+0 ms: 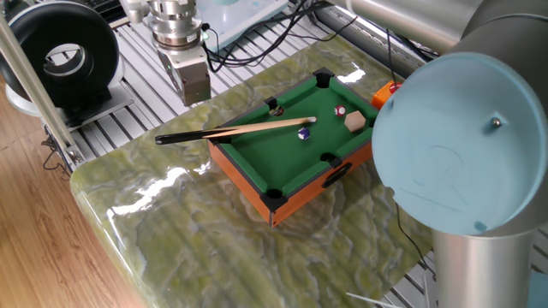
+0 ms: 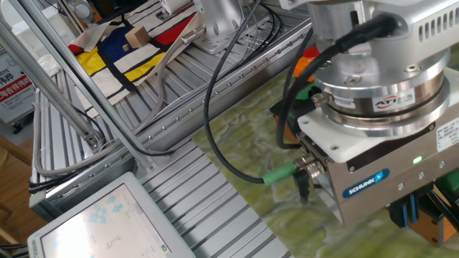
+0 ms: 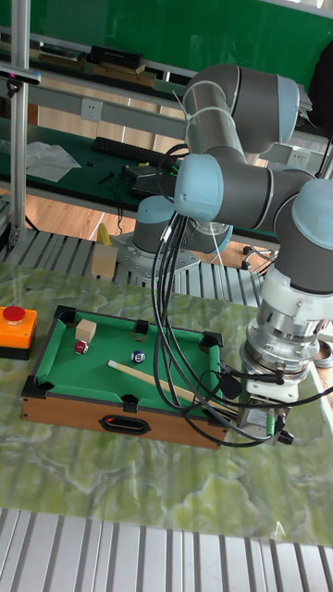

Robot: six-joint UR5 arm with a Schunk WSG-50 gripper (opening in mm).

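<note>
A small pool table (image 1: 261,175) with green felt and orange-brown sides stands on the marbled table. The cue (image 1: 257,127) lies across its rim, its black butt jutting past one end and its tip over the felt. Near that tip rests a dark blue ball (image 1: 304,133). Towards the other end are a red ball (image 1: 340,110) and a wooden block (image 1: 354,121). In exterior view 2 my gripper (image 2: 404,211) shows dark blue fingers beneath its Schunk body, but their gap is unclear. Exterior view 1 has the gripper body beyond the cue's butt end, apart from it.
An orange box with a red button (image 3: 14,324) sits beside the pool table. Black cables (image 3: 169,336) hang from my arm. The marbled tabletop (image 1: 197,248) is bare in front of the pool table. A tablet screen (image 2: 107,226) lies on the slatted frame.
</note>
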